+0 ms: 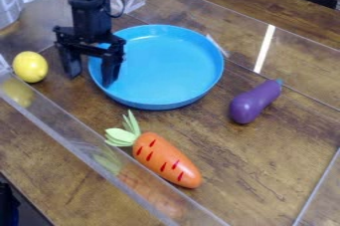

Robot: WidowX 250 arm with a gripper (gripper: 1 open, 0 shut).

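The black gripper hangs over the left side of a blue plate, its two fingers spread apart and reaching down near the rim. Whether anything small lies between them is hard to see. A yellow lemon-like object lies left of the gripper. An orange carrot with pale green leaves rests in front of the plate, and a purple eggplant lies to its right.
The wooden table has free room at the right and at the back. A clear plastic edge runs diagonally across the lower left, and another is at the top left.
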